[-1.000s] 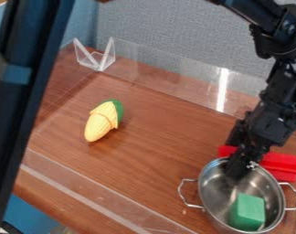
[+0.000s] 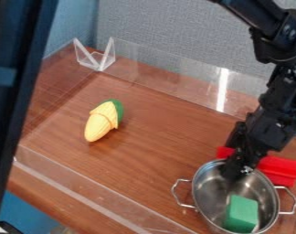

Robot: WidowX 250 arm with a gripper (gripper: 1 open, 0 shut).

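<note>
The black gripper [image 2: 242,164] reaches down from the upper right to the back rim of a steel pot [image 2: 216,201] with two wire handles. Its fingertips are dark and partly hidden, and seem closed on the pot's rim. A green block [image 2: 241,215] lies inside the pot. Behind the pot is a red object [image 2: 280,169]. A toy corn cob [image 2: 103,122] lies on the wooden surface [image 2: 126,174] to the left.
Clear plastic walls [image 2: 175,70] edge the wooden surface, with a clear bracket [image 2: 92,57] at the back left. A dark part of the robot's own arm fills the left edge. The middle of the surface is clear.
The pot, with the green block in it, has shifted slightly left, and the gripper has moved slightly with it. The corn has not moved.
</note>
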